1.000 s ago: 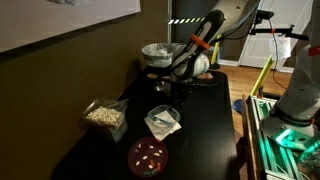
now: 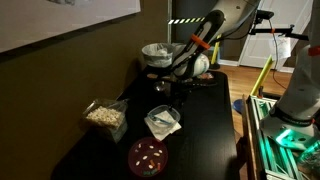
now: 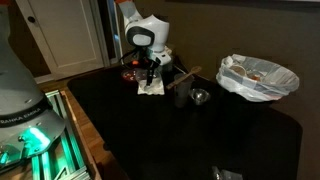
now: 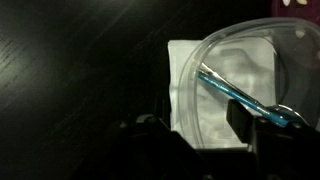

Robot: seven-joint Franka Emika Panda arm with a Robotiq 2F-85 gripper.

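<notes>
A clear plastic container (image 4: 188,85) fills the right of the wrist view, resting over a white napkin (image 4: 181,53). Inside it lies a utensil with a blue handle (image 4: 232,92). My gripper stands open above the container's near rim, one finger outside the wall and the other over the inside. Whether either finger touches the plastic cannot be told. From exterior view 1, the container (image 2: 163,122) sits in mid-table, close to the gripper. In exterior view 2 the arm largely hides the container, though the napkin (image 3: 150,87) shows.
Near the container is a red plate (image 2: 148,160) bearing small pieces. A clear bag of pale bits (image 2: 106,117) stands by the wall. Behind are a dark cup (image 3: 182,93) with a wooden utensil, a metal bowl (image 3: 200,96) and a white-lined basket (image 3: 258,82).
</notes>
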